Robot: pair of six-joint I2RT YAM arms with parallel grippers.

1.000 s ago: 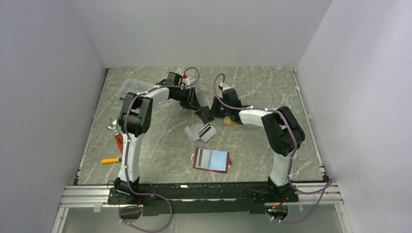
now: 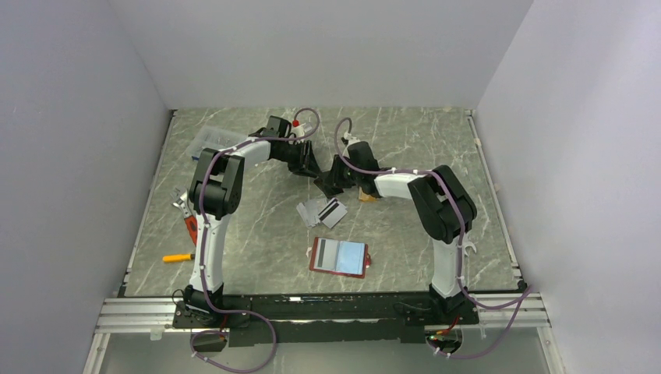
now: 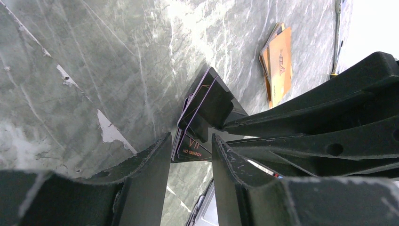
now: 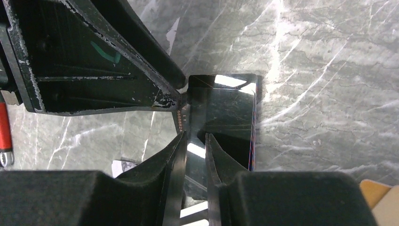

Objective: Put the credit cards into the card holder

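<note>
A pile of black cards [image 3: 211, 99] [image 4: 223, 113] lies on the marble table between both grippers. My left gripper [image 2: 309, 170] is low beside the pile, its fingertips apart with the edge of the cards between them in the left wrist view. My right gripper [image 2: 335, 178] reaches over the pile, fingertips on or just above the cards; its gap is narrow in its wrist view, and whether anything is held is unclear. Light cards [image 2: 316, 210] lie just in front. An open red-edged holder [image 2: 339, 257] with clear sleeves lies near the front edge.
Orange cards [image 3: 280, 66] lie beside the right gripper. A clear container [image 2: 203, 140] is at back left. A red-handled tool [image 2: 189, 226] and yellow screwdriver [image 2: 175, 257] lie at left. The right side is mostly clear.
My right gripper and arm have moved left, coming over the black cards. The left arm and the cards on the table look essentially unchanged.
</note>
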